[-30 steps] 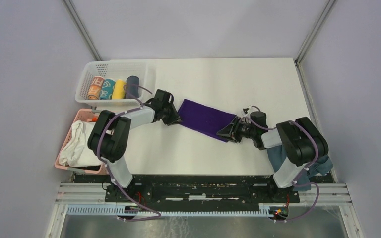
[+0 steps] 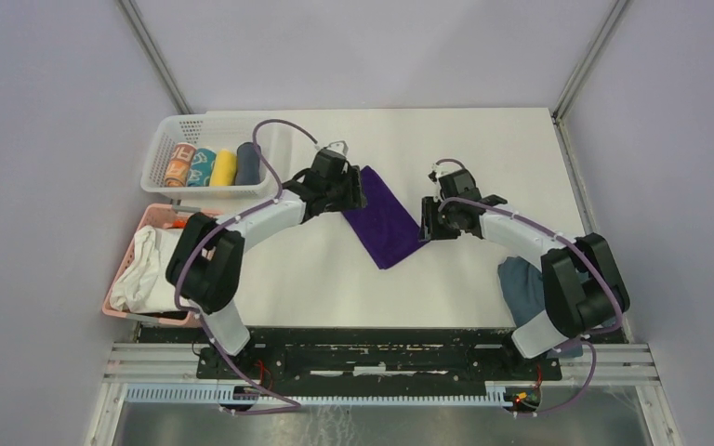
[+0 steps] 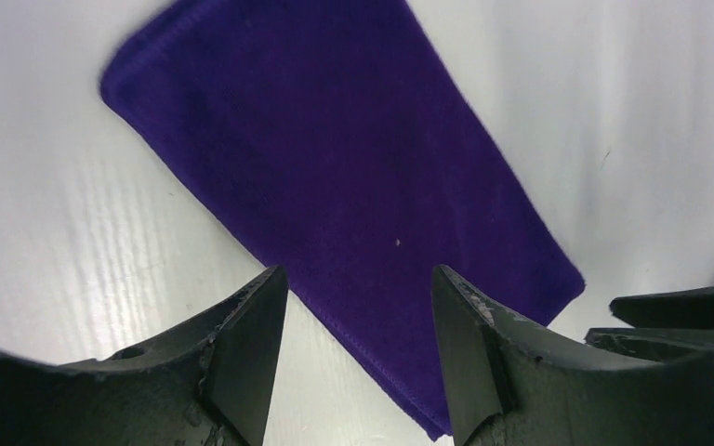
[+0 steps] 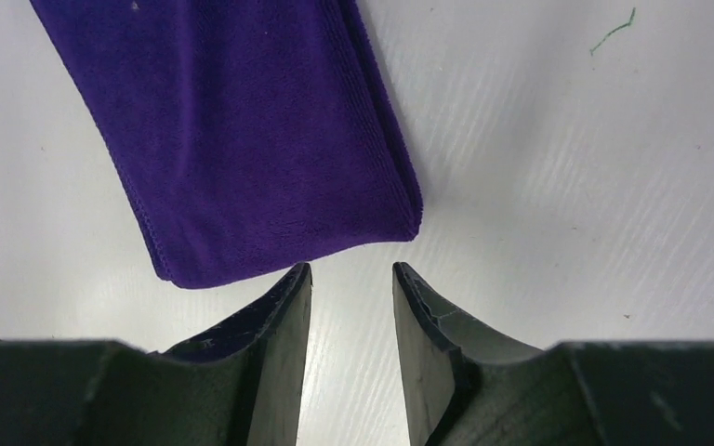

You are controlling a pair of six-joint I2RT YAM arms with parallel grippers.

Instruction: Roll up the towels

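Note:
A dark purple towel (image 2: 381,223), folded into a long flat strip, lies slantwise on the white table. Its near end, with a layered fold along one side, fills the upper left of the right wrist view (image 4: 270,158). My left gripper (image 2: 360,197) is over the far part of the towel; its fingertips stand apart above the cloth (image 3: 335,186), holding nothing. At the towel's right corner is my right gripper (image 2: 428,223). Bare table shows between its parted fingers, just short of the towel's end edge.
A white basket (image 2: 178,125) at the back left holds several rolled towels (image 2: 224,168). In front of it, a pink basket (image 2: 121,269) contains white cloth (image 2: 156,271). Blue-grey cloth (image 2: 521,288) lies at the front right. Table around the purple towel is clear.
The towel has turned from lying nearly crosswise to a steeper slant, its far end swung back. Both grippers have come off it; the left has since shifted right over the cloth.

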